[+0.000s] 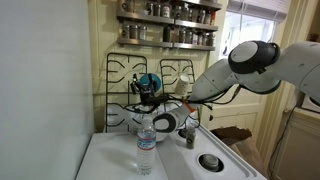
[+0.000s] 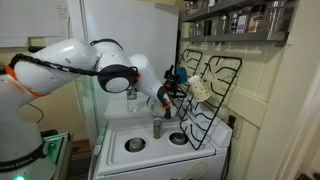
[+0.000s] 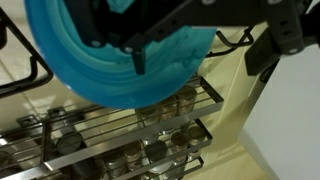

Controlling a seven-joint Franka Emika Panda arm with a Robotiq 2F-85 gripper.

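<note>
A blue round dish, plate or bowl, fills much of the wrist view. One finger of my gripper shows in front of it, while the other stands well apart to the right, so the fingers are open. In exterior view 1 the blue dish is at the rack, partly hidden by my gripper. Exterior view 2 also has the gripper up close to the rack. Whether a finger touches the dish I cannot tell.
A white mug hangs on the rack right of the dish. Shelves of jars are above. On the white surface below stand a water bottle and a small metal cup. Open surface lies in front of the cup.
</note>
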